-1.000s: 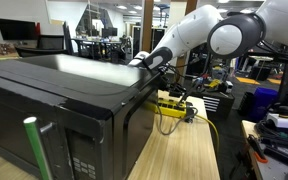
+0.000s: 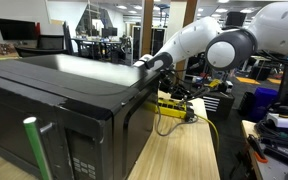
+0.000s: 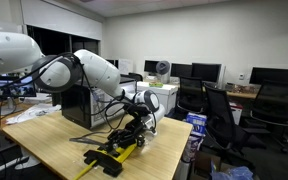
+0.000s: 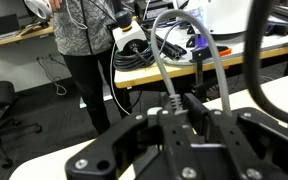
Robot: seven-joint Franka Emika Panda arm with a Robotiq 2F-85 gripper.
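In the wrist view my gripper is shut on the ribbed end of a grey cable (image 4: 167, 75). From there the cable rises and loops over to the right. What is on its far end, below the fingers, is hidden by the black gripper body. Exterior view 2 has the dark gripper (image 3: 134, 133) low over the wooden table, beside a yellow and black power strip (image 3: 94, 162). In exterior view 1 the yellow strip (image 2: 174, 108) lies beyond the black microwave (image 2: 89, 105), partly hidden by the gripper and cables.
A person (image 4: 89, 65) stands near a wooden bench (image 4: 154, 72) with coiled cables on it. The black microwave takes up much of the table's left side in exterior view 1. Bare wood (image 2: 184, 155) shows in front of the strip.
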